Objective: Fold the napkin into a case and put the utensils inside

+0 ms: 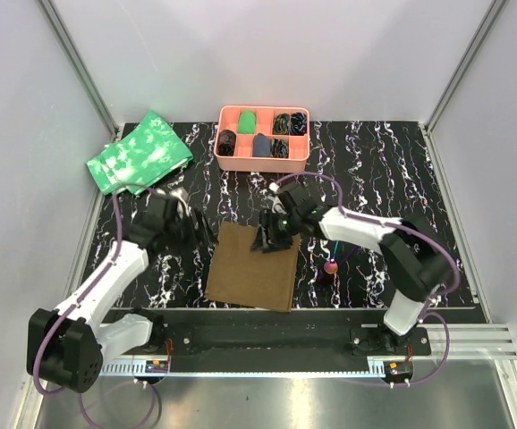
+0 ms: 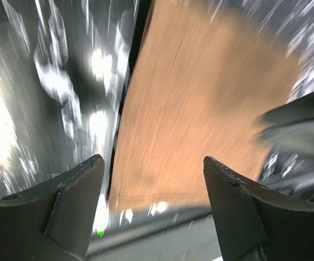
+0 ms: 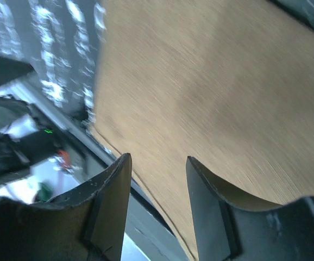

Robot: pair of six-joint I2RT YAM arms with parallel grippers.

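A brown napkin (image 1: 250, 277) lies flat, its upper edge partly hidden by my right gripper (image 1: 260, 238). That gripper is over the napkin's upper middle; in the right wrist view its fingers (image 3: 109, 204) stand apart over bare cloth. My left gripper (image 1: 208, 231) is just off the napkin's upper left corner. The left wrist view shows its fingers (image 2: 73, 204) wide apart, nothing held, with the blurred napkin (image 2: 173, 119) below. Right of the napkin lies a small colourful item with a pink-orange end (image 1: 330, 266); I cannot tell whether it is a utensil.
An orange divided box (image 1: 263, 165) at the back holds rolled cloths and dark bundles. A green patterned cloth (image 1: 139, 154) lies at the back left. The right side of the black marbled table (image 1: 393, 165) is clear.
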